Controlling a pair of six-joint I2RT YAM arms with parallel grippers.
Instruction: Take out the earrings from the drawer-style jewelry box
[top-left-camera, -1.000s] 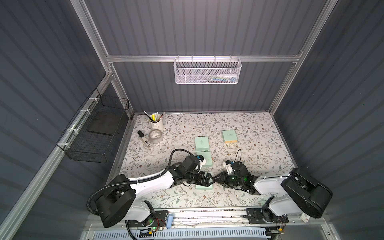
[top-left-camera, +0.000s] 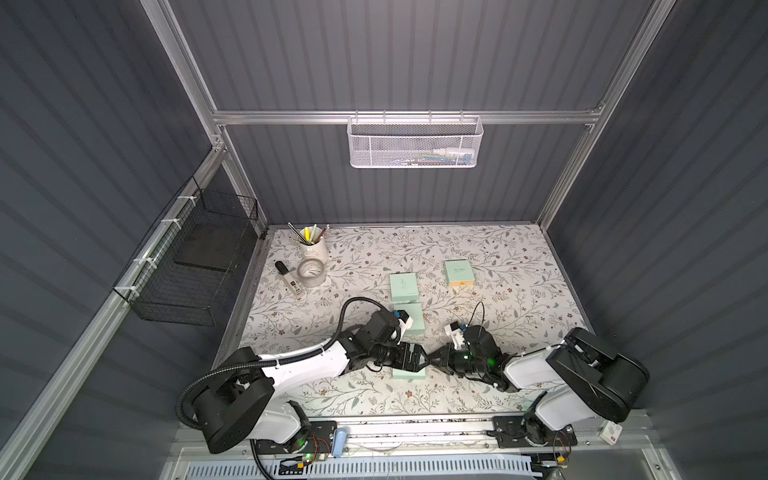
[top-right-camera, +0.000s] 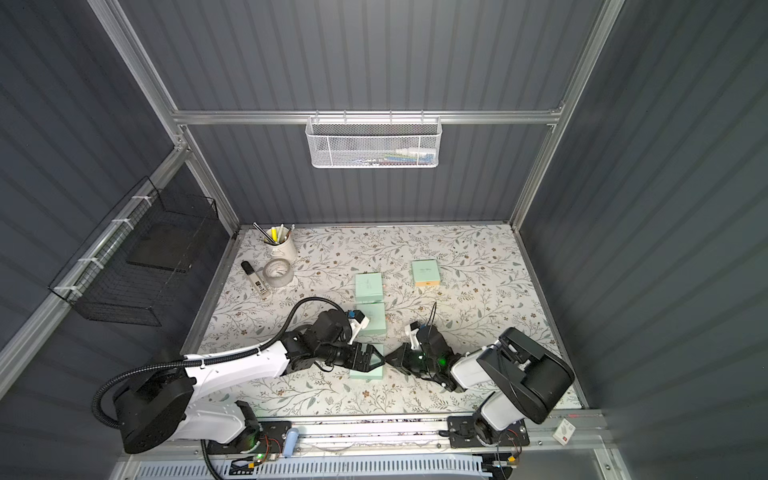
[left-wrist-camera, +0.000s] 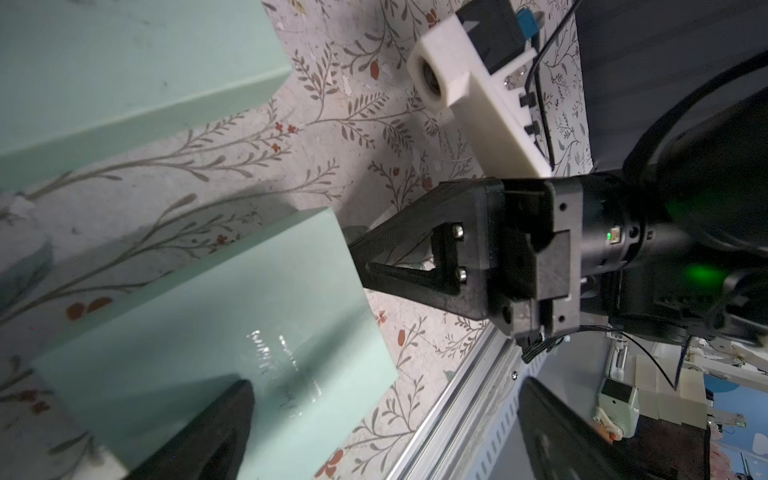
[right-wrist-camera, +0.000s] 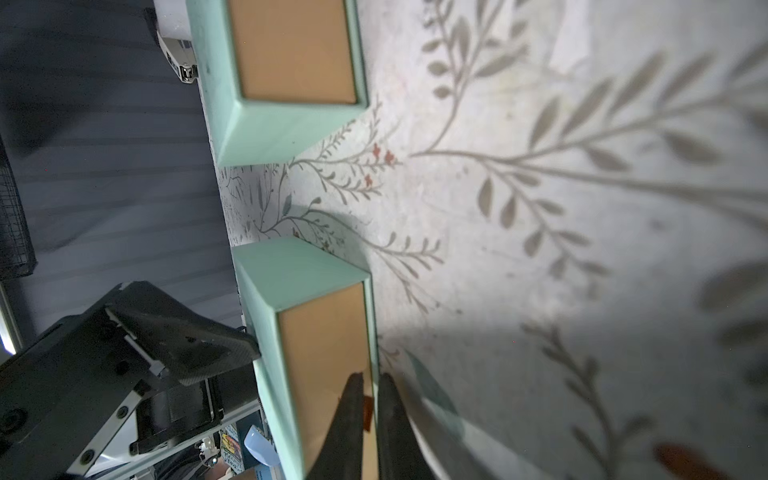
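The mint jewelry box (left-wrist-camera: 264, 336) lies at the front of the table, mostly hidden by the arms in the top views. Its tan drawer front (right-wrist-camera: 324, 344), shut flush, has a small orange-brown tab (right-wrist-camera: 368, 413) and faces my right gripper. The right fingers stand slightly apart at that tab; whether they touch it is unclear. My left gripper is open wide at the box, with one of its fingers (left-wrist-camera: 212, 436) over the top and the other past the near side. No earrings are visible.
Two more mint boxes (top-left-camera: 404, 288) (top-left-camera: 409, 317) stand in a row behind. Another mint box (top-left-camera: 459, 273) sits farther right. A pen cup (top-left-camera: 316, 247), tape roll (top-left-camera: 311, 273) and marker (top-left-camera: 287, 278) occupy the back left. Open table lies to the right.
The right forearm and elbow have shifted left and slightly toward the back, while its fingertips stay beside the box. My left arm and the boxes look unmoved.
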